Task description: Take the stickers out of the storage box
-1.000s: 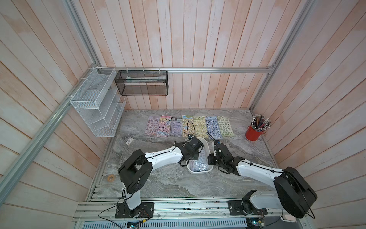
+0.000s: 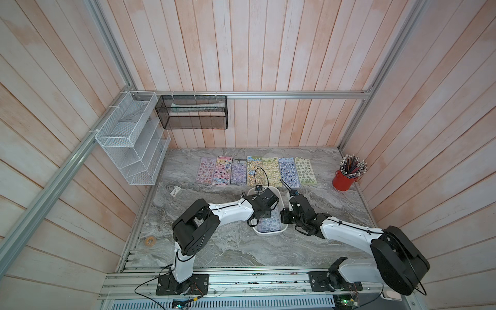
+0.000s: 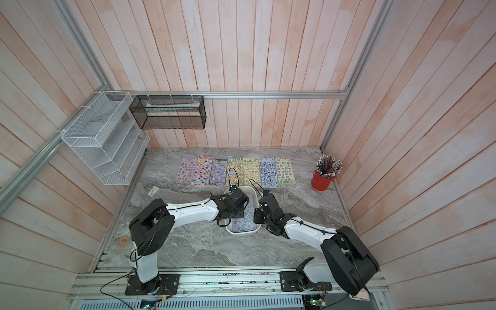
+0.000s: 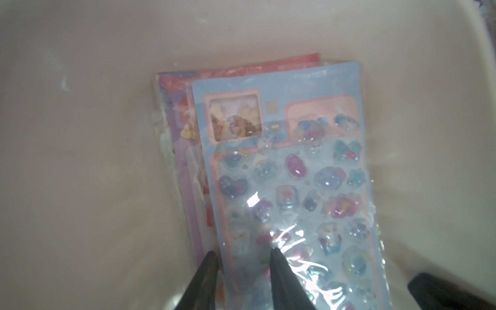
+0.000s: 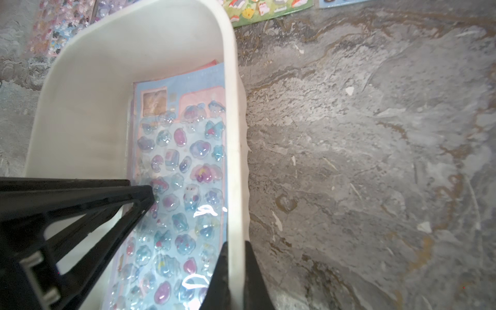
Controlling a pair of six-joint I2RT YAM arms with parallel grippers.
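The white storage box point(image 2: 280, 198) stands on the table, partly covered by my left arm. Inside it lie sticker sheets: a light-blue sheet with puffy stickers point(image 4: 310, 175) on top, and a pink-purple sheet point(image 4: 187, 155) showing beneath its left edge. My left gripper is inside the box, partly open, its fingertips over the left part of the blue sheet; whether they touch it cannot be told. My right gripper is shut on the box's right rim, one finger on each side of the wall. My left gripper's dark fingers point(image 5: 118, 193) also show in the right wrist view.
Behind the box several sticker sheets point(image 2: 223, 170) lie in a row. A red bucket point(image 2: 342, 180) of pens stands at the back right. Wire baskets point(image 2: 191, 112) hang on the back wall. A tape roll point(image 2: 149, 241) lies at the left; the table's front right is mostly clear.
My left arm has moved rightward, bringing its gripper farther over the box. My right arm and the box have kept about the same place.
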